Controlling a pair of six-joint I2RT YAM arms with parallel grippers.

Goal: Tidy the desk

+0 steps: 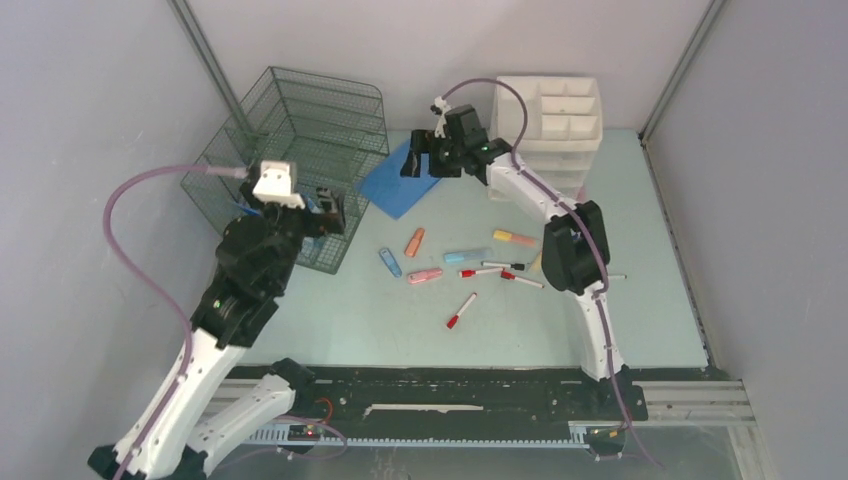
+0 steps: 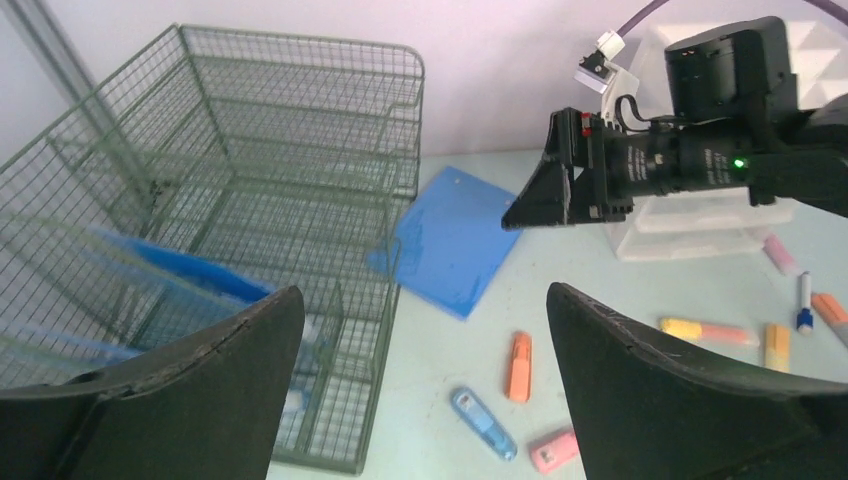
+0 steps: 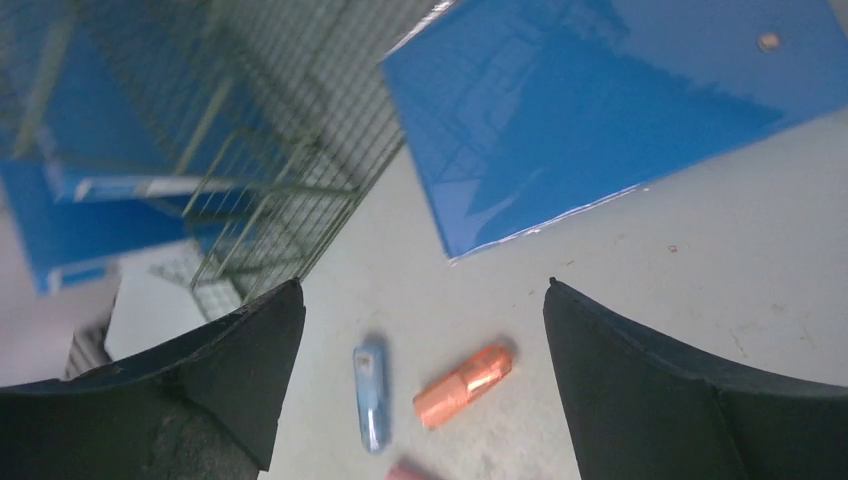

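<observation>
A blue folder (image 1: 393,188) lies flat on the desk right of the wire rack (image 1: 330,110), which holds other blue folders (image 2: 180,260). My right gripper (image 1: 420,152) is open above the folder's upper part, nothing between its fingers; the folder fills much of the right wrist view. My left gripper (image 1: 310,210) is open and raised over the rack's front right, nothing in it. An orange highlighter (image 1: 415,242), a blue one (image 1: 390,262), a pink one (image 1: 425,275), a light blue one (image 1: 466,255) and several markers (image 1: 462,310) lie across the middle desk.
A white drawer organizer (image 1: 545,110) stands at the back right, with the right arm reaching across its front. The desk is clear along the front edge and at the far right. Walls bound both sides and the back.
</observation>
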